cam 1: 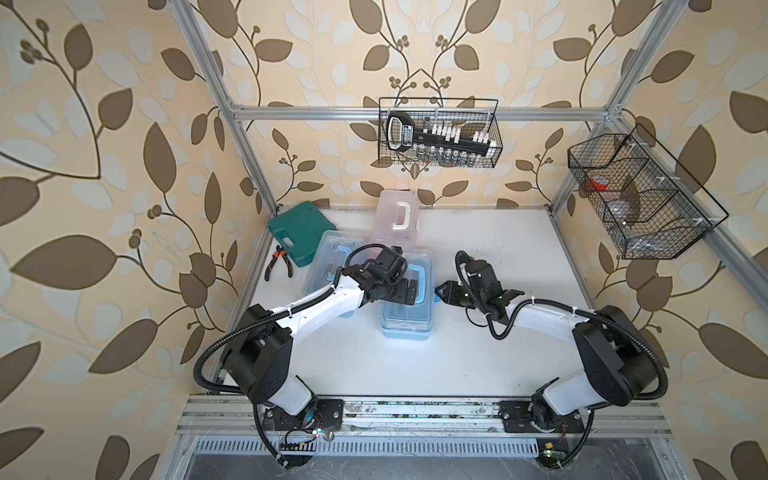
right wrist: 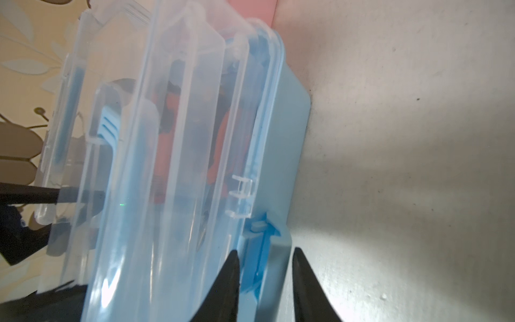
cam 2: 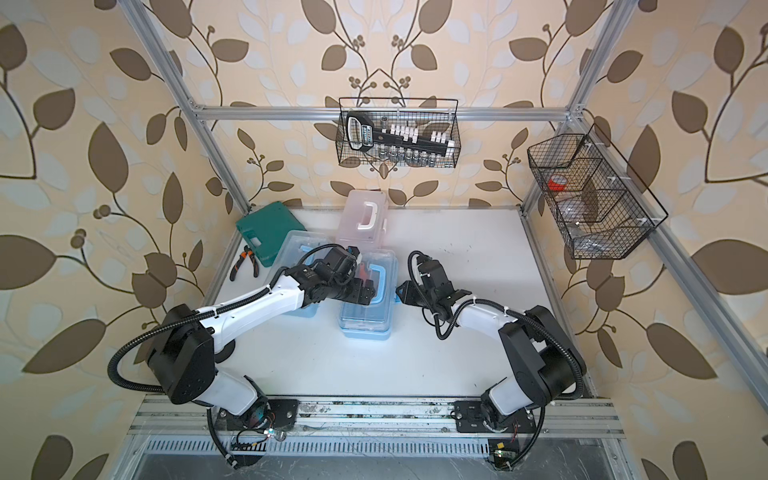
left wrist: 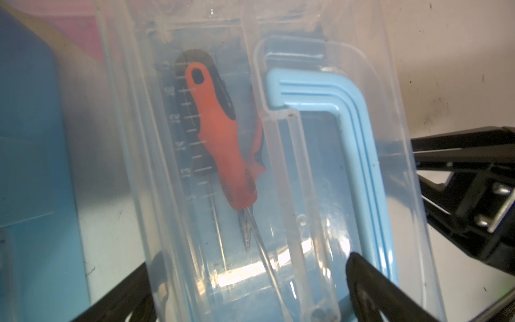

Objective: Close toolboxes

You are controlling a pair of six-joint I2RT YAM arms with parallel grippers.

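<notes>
A blue toolbox with a clear lid holds a red-handled screwdriver, seen through the lid, which has a light-blue handle. My left gripper stands open over the lid, fingers at either side. My right gripper is at the toolbox's right side, fingers apart around a blue upright part on that side, perhaps a latch; whether they touch it I cannot tell. Behind lie a pink toolbox and a green case; another clear-lidded toolbox sits to the left, partly under my left arm.
Pliers lie at the table's left edge. Wire baskets hang on the back and right frame. The table is clear at the right and front.
</notes>
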